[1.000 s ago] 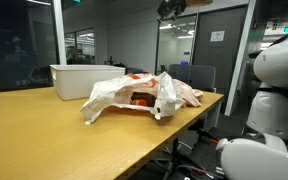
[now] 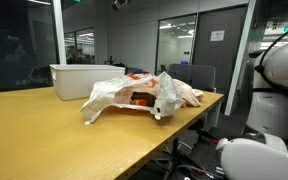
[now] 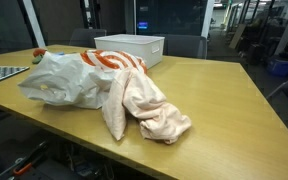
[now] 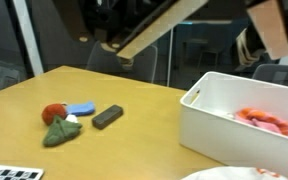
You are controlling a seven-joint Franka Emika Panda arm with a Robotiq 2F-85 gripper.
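Note:
High above the table, my gripper fills the top of the wrist view, its fingers apart and nothing visible between them. Only its lower tips show at the top edge of exterior view 1. Below it in the wrist view lie a red ball point(image 4: 56, 112), a green object point(image 4: 61, 131), a small blue object point(image 4: 81, 108) and a dark grey block point(image 4: 107, 117). A white box point(image 4: 219, 128) stands to their right with orange and pink things point(image 4: 266, 120) inside. A crumpled white bag point(image 3: 64, 80) lies on the table.
Beside the bag, a pale pink cloth point(image 3: 144, 103) lies on the table, with the bag's orange-and-white striped part point(image 3: 114, 59) behind. A checkered board point(image 4: 12, 173) shows at lower left. Much of the wooden table point(image 3: 209, 85) is bare. Chairs stand beyond.
In exterior view 1 my gripper has moved left and slightly up, so less of it shows at the top edge. The arm has shifted too. Things on the table look unmoved.

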